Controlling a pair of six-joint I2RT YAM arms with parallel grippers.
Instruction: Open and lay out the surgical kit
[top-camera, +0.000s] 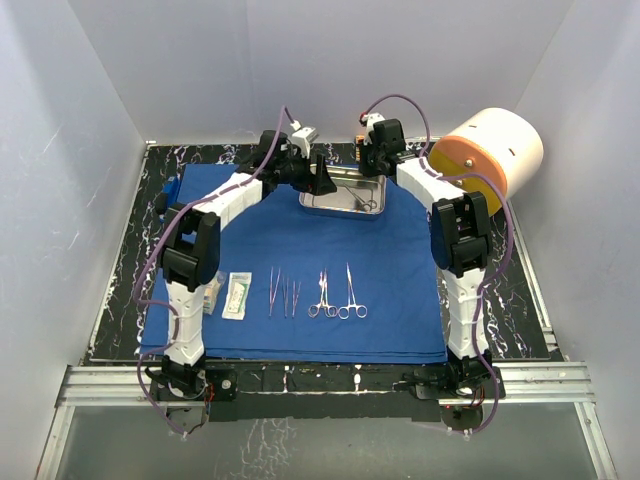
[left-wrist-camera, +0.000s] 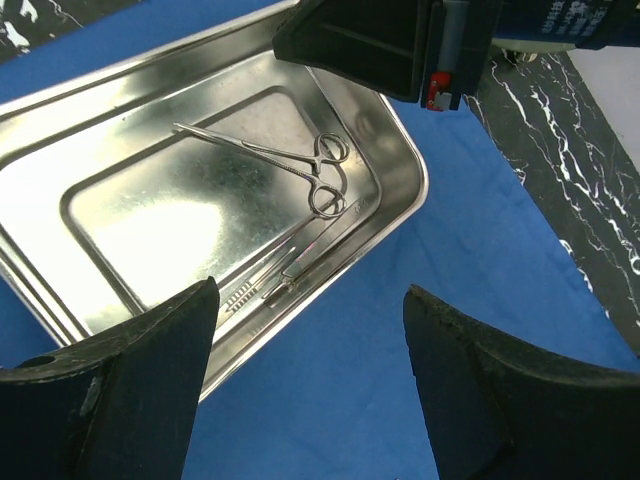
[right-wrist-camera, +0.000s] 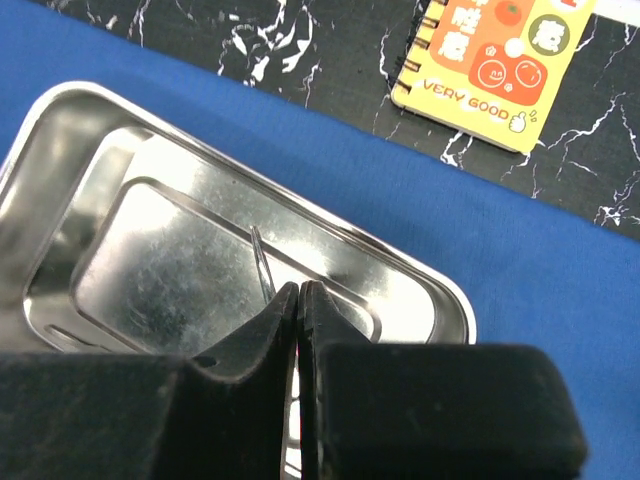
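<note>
The metal tray (top-camera: 340, 212) sits at the back of the blue cloth, its rim (left-wrist-camera: 412, 190) clear in the left wrist view. One ring-handled instrument (left-wrist-camera: 290, 160) lies slantwise inside; its mirrored shape shows on the wall. Only its tip (right-wrist-camera: 262, 262) is plain in the right wrist view. My left gripper (top-camera: 322, 178) is beside the tray's left end, fingers (left-wrist-camera: 165, 370) wide apart and empty. Over the back right corner hovers my right gripper, open by just a narrow slit, apart from the instrument.
In a front row lie several tweezers (top-camera: 285, 295), two ring-handled tools (top-camera: 323, 300), a flat packet (top-camera: 237, 295) and a bag (top-camera: 212, 292) partly under my left arm. Behind the tray is a yellow notebook (right-wrist-camera: 490, 80); an orange-ended cylinder (top-camera: 470, 165) stands at right.
</note>
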